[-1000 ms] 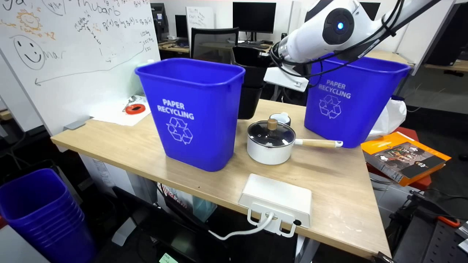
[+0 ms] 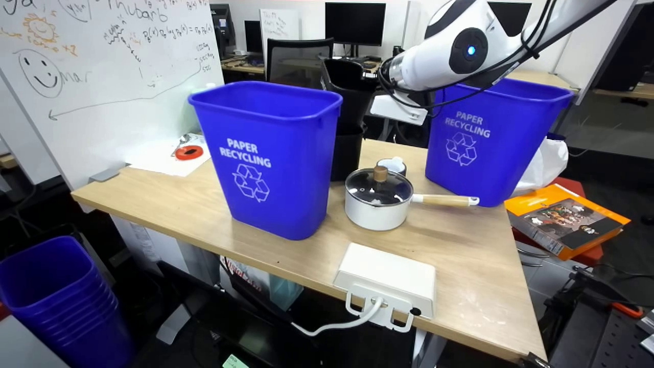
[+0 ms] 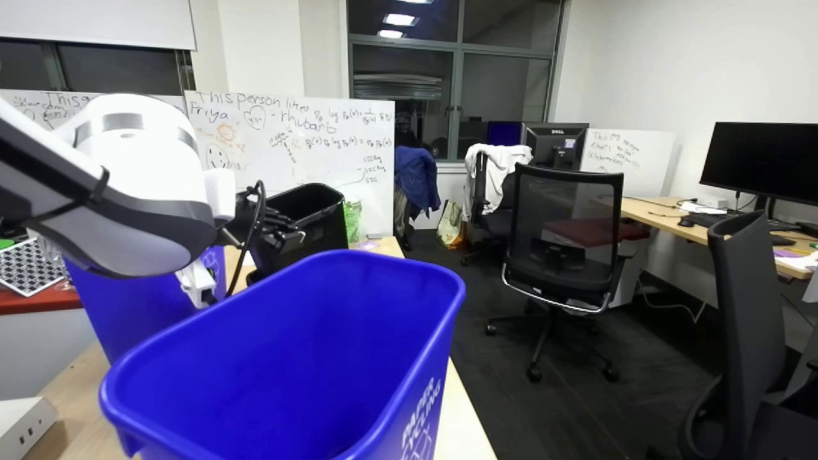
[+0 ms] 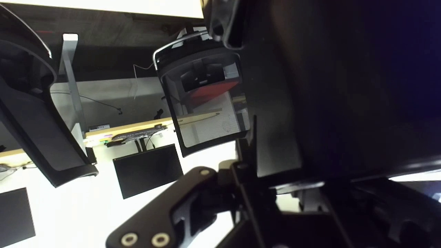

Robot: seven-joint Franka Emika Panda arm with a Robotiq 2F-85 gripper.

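A tall black bin stands behind the near blue paper recycling bin in exterior view 1. An edge crosses its side above a lower black section; whether this is a second, nested bin I cannot tell. The black bin also shows past the arm in exterior view 2. My gripper is shut on its rim. In the wrist view, the black bin's wall fills the right side, beside my gripper. The bin's inside and part of its base are hidden.
A white pot with a glass lid and a cup stand near the black bin. Another blue bin is to the right. A white box lies at the table's front edge. The table's left front is clear.
The lower black section has dropped toward the table and stands straighter. The upper rim is slightly higher. My arm has shifted a little.
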